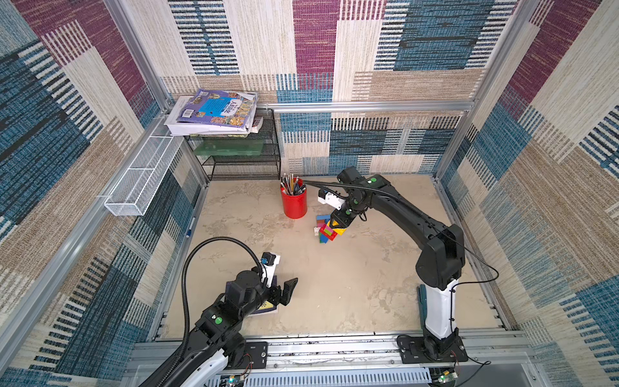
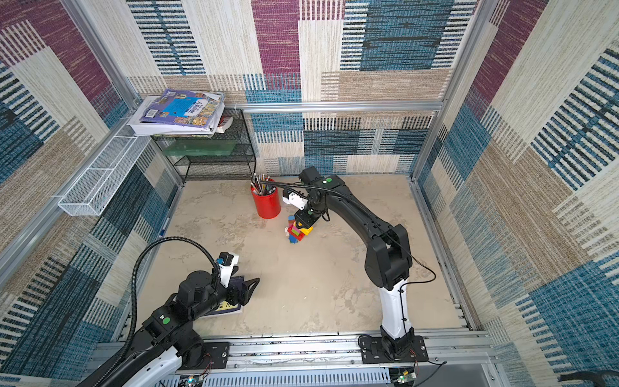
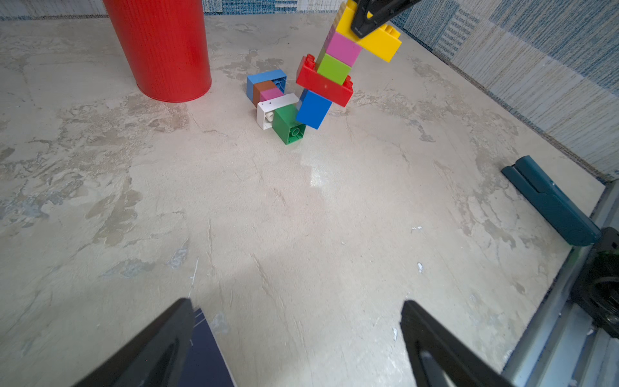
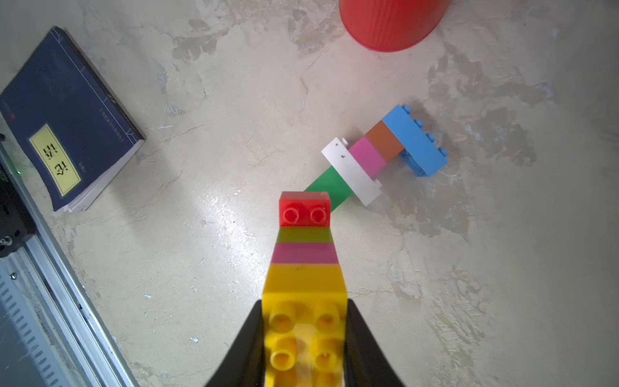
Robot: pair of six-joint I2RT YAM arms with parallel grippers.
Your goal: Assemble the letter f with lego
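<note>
My right gripper is shut on the yellow top (image 3: 377, 40) of a stack of pink, lime, red (image 3: 322, 85) and blue (image 3: 314, 108) bricks, held tilted. Behind it on the table lies a second group: light-blue (image 4: 412, 138), brown (image 4: 381, 140), pink, white (image 4: 351, 169) and green (image 4: 327, 187) bricks. Whether the held stack touches the table or that group is unclear. My left gripper stands open at the near left, away from the bricks, with nothing between its fingers.
A red pen cup (image 1: 294, 203) stands just behind the bricks. A dark book (image 4: 71, 122) lies under the left arm, a teal object (image 3: 551, 200) near the right front edge. A wire shelf with books is at the back left. The middle table is otherwise clear.
</note>
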